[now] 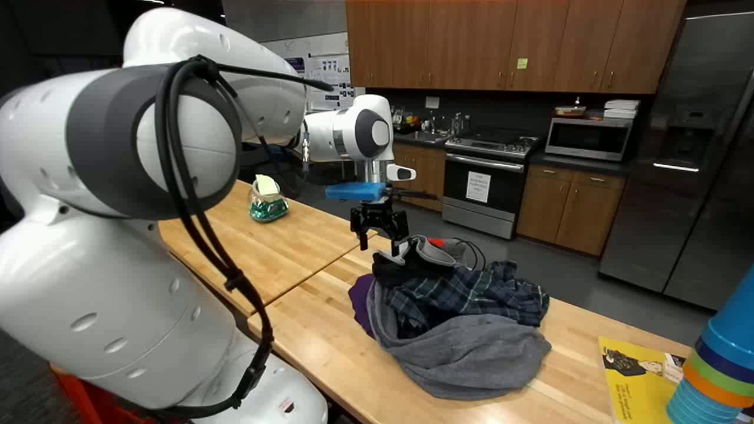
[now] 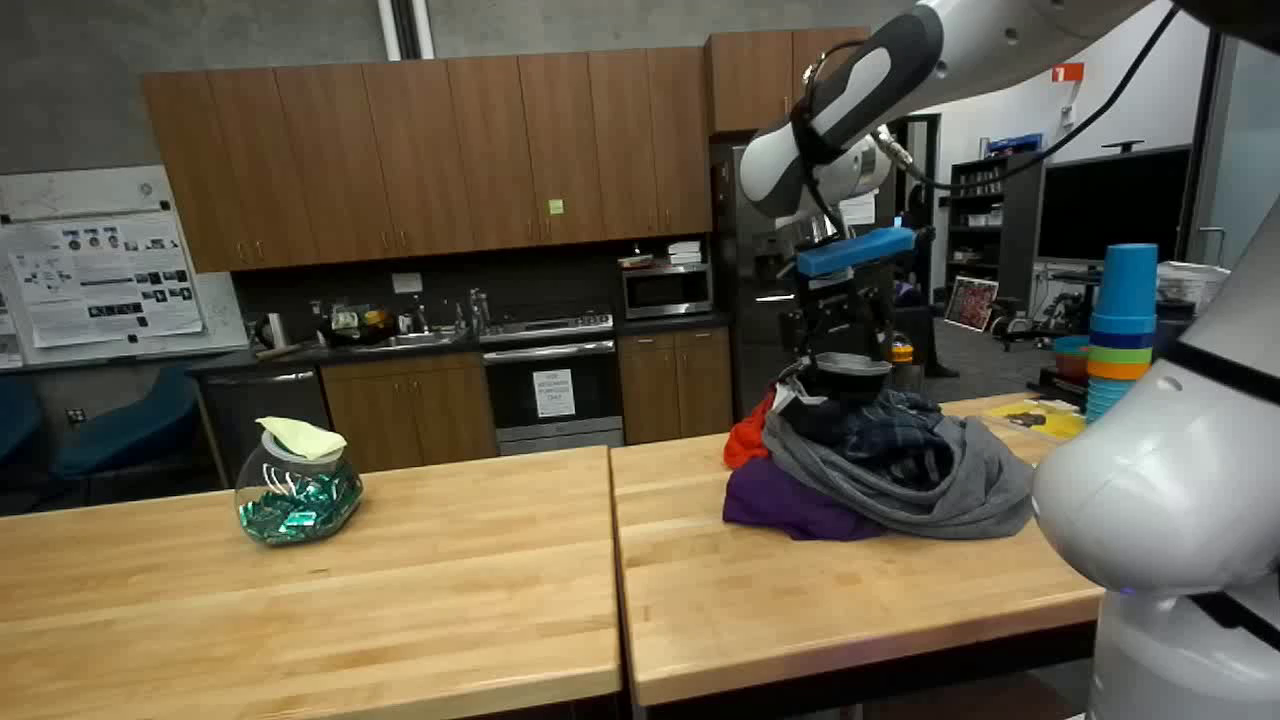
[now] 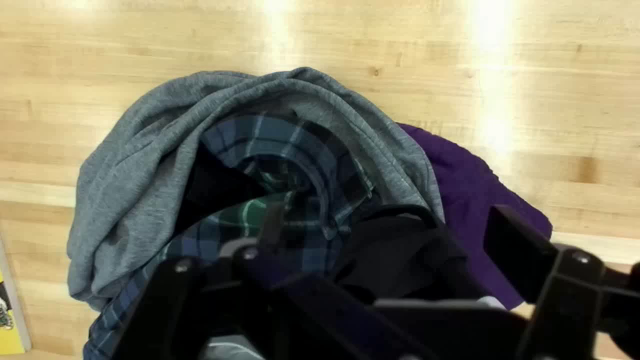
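A heap of clothes lies on the wooden table, with a grey garment [image 1: 473, 357], a dark plaid shirt [image 1: 466, 293] and a purple cloth [image 2: 792, 502] in it. On top sits a black and grey item [image 1: 424, 255], perhaps a cap, beside a black cloth [image 3: 402, 258]. Red fabric [image 2: 750, 432] shows at one side. Over the heap's edge my gripper [image 1: 379, 240] points down, open, its fingers apart. From the wrist, one finger [image 3: 519, 252] is over the purple cloth. I see nothing held; the gripper body hides the lower part of the heap in the wrist view.
A glass jar with green-wrapped items [image 2: 298, 486] stands on the other table section [image 2: 480, 576]. Stacked blue and coloured cups [image 1: 714, 367] and a yellow magazine [image 1: 640, 385] occupy the table's far end. Bare wood lies between heap and magazine.
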